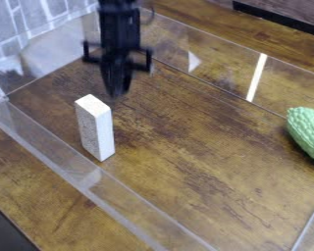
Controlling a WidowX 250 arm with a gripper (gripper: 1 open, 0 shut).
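Note:
My black gripper (117, 80) hangs blurred above the wooden surface, just behind and right of an upright white speckled block (95, 127); its fingers are close together and look shut, with nothing visible between them. A green bumpy gourd-like object (308, 132) lies at the right edge of the view, partly cut off.
Clear plastic borders (81, 181) run around the wooden work area (199, 176), with a white strip (255, 76) on the far one. The middle and front right of the surface are clear. A grey tiled backdrop is at the upper left.

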